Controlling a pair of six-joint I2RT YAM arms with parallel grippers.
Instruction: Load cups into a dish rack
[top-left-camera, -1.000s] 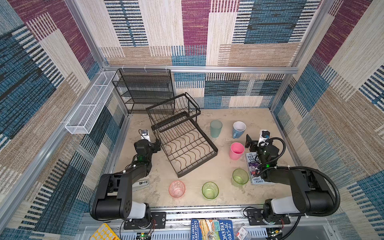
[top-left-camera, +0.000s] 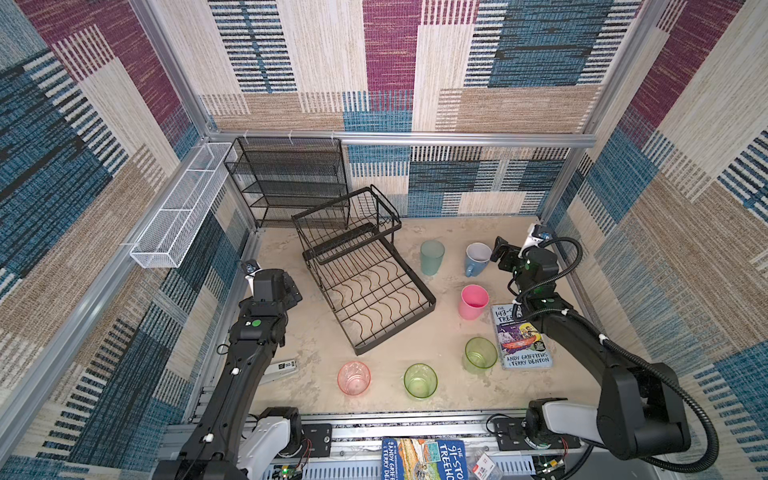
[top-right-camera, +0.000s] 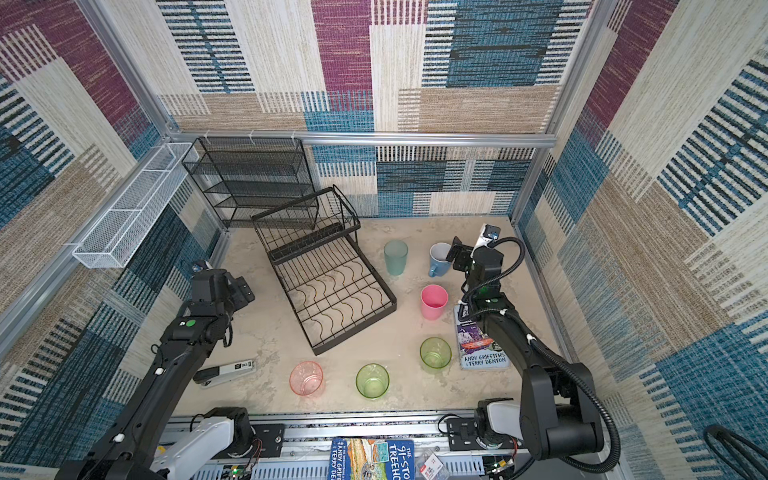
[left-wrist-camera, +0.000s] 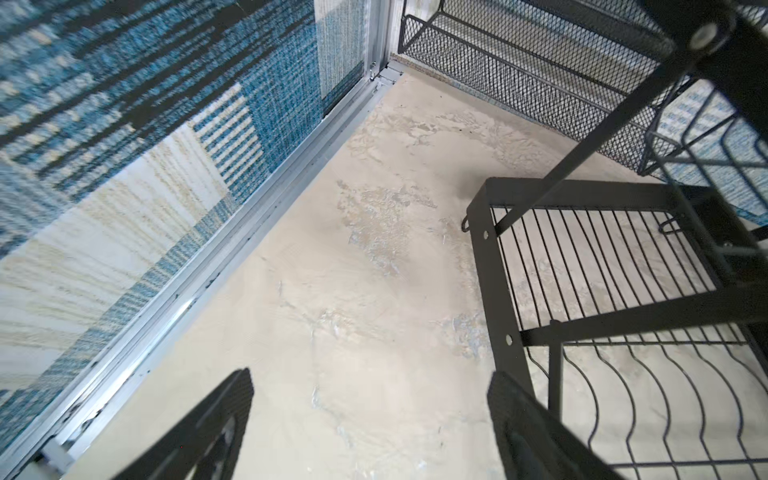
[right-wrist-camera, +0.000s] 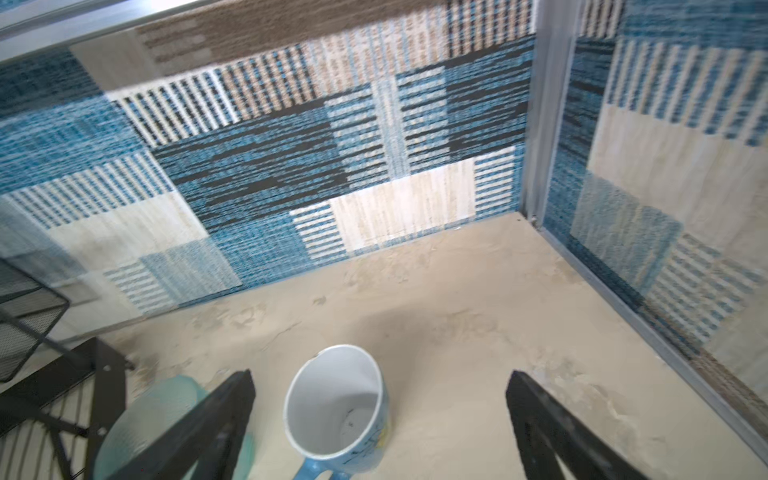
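A black wire dish rack (top-left-camera: 376, 288) stands empty near the middle of the table, angled. Right of it are a teal cup (top-left-camera: 432, 257), a blue-and-white mug (top-left-camera: 477, 259) and a pink cup (top-left-camera: 473, 301). Two green cups (top-left-camera: 420, 381) and a clear pinkish cup (top-left-camera: 353, 377) sit along the front. My left gripper is part open above bare table left of the rack, nothing between its fingers. My right gripper is open and empty; in the right wrist view the mug (right-wrist-camera: 336, 404) shows between its fingers, farther off, with the teal cup (right-wrist-camera: 152, 420) partly hidden behind a finger.
A black mesh shelf (top-left-camera: 292, 180) stands behind the rack, and a white wire basket (top-left-camera: 182, 206) hangs on the left wall. A book (top-left-camera: 524, 340) lies under the right arm. The back right table is clear. A stapler-like object (top-right-camera: 228, 372) lies front left.
My left arm has stretched out and swung left, away from the rack. The right gripper went back. The cups and rack have not moved.
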